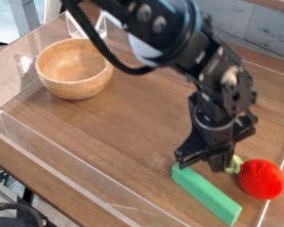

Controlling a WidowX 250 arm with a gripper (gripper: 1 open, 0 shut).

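Note:
My black gripper (pixel 211 156) hangs low over the right side of the wooden table, just behind the upper end of a green bar (pixel 206 193). A red plush tomato (pixel 261 180) with a light green stem lies to the right of the bar, and the stem is close beside the gripper's tips. The fingertips are dark and small in view; nothing shows held between them. A wooden bowl (pixel 74 73) stands at the back left.
The middle and front left of the table (pixel 97 151) are bare. A wall (pixel 251 35) runs along the back, and the table's near edge crosses the lower left.

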